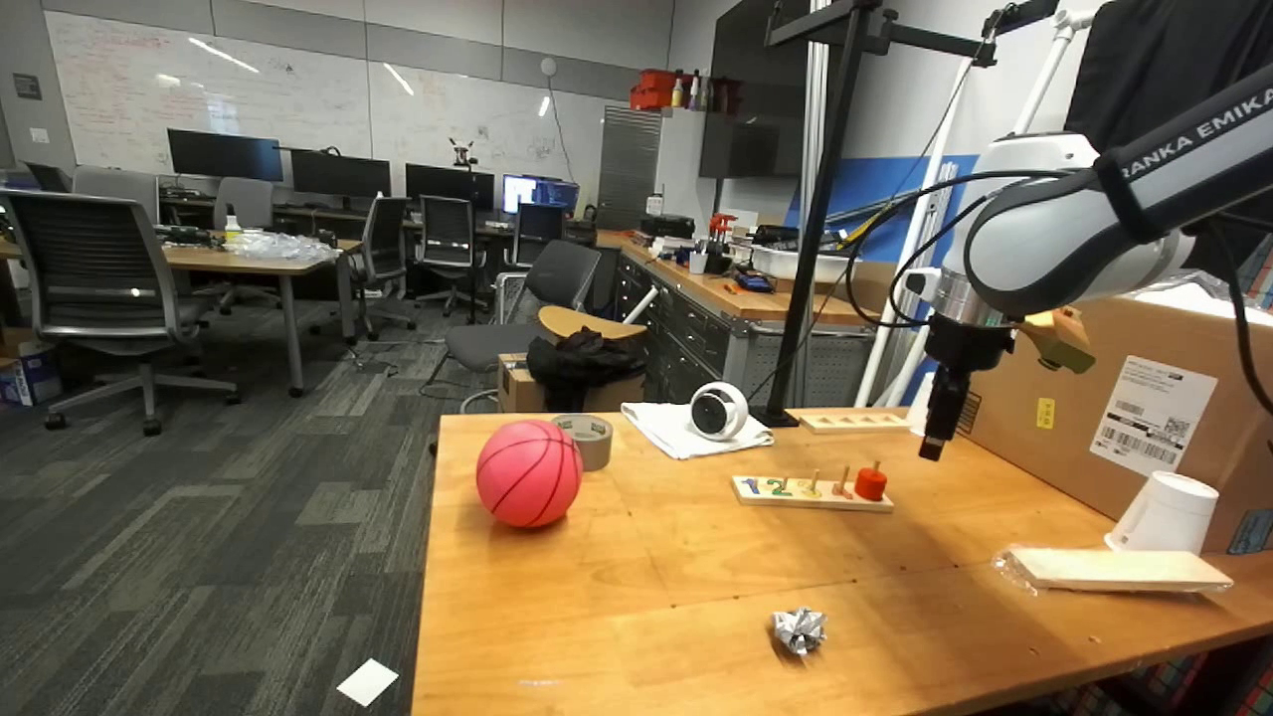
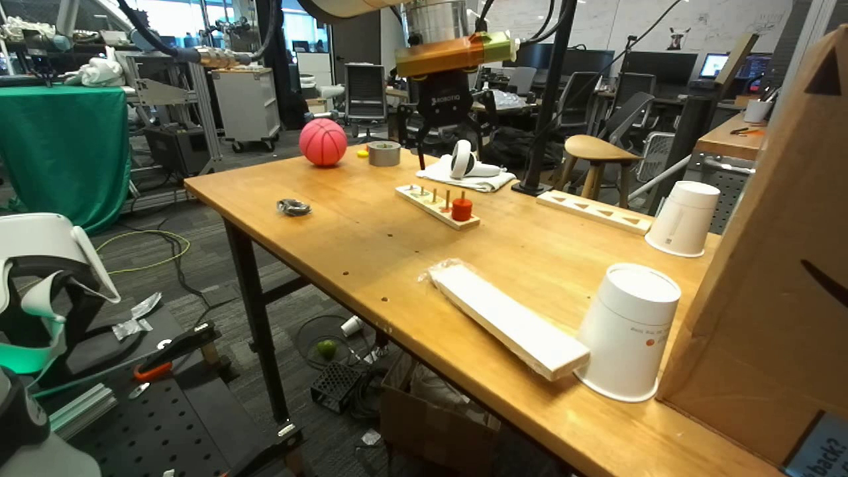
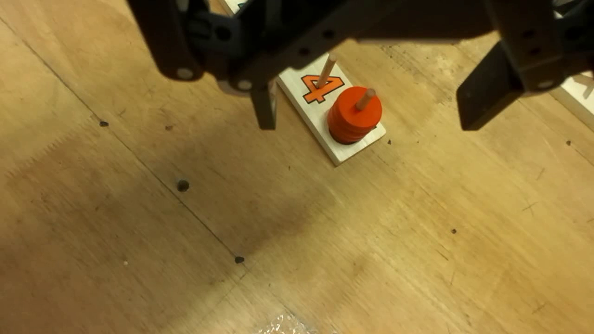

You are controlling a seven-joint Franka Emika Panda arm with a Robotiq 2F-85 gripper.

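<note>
My gripper is open above the table, its two fingertips wide apart with nothing held between them. Below, in the wrist view, a stack of red rings [image 3: 355,116] sits on the end peg of a numbered wooden peg board [image 3: 335,150]. The peg beside the orange 4 is bare. From exterior view 1, the gripper [image 1: 931,451] hangs to the right of the board [image 1: 788,493] and higher than the red rings [image 1: 871,483]. The other pegs there look empty. Exterior view 2 shows the red rings [image 2: 462,209] at the board's near end.
A pink ball [image 1: 528,473], tape roll [image 1: 586,441] and white headset [image 1: 718,413] stand on the far side. Crumpled foil [image 1: 800,630] lies near the front. A wrapped wooden bar [image 2: 509,322], white cups [image 2: 632,334] and a large cardboard box [image 1: 1086,430] occupy one side.
</note>
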